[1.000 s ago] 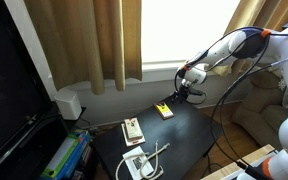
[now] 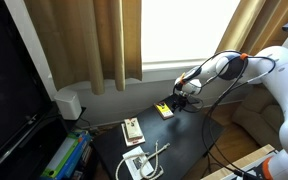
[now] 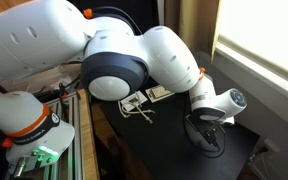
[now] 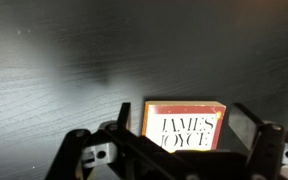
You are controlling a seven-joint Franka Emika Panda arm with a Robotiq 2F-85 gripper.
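A book lettered "JAMES JOYCE" (image 4: 182,127) shows at the bottom of the wrist view. Its white cover has an orange-red border. My gripper is open, one finger on either side of the book. The gripper base hides the lower part of the book, and I cannot tell whether the fingers touch it. From exterior view 1, the yellow-edged book (image 2: 164,110) lies on the dark table near the window, with the gripper (image 2: 173,103) at its right. The arm hides that book in exterior view 2.
A second pale book (image 2: 132,131) lies farther left on the table (image 2: 184,142). Close to it are a white power strip (image 2: 139,163) and a looped white cable (image 2: 157,158). Bare tabletop stretches along the right side. Curtains and wall stand behind the table.
The arm has shifted slightly left and down toward the book by the window. Both books and the cable look unmoved.
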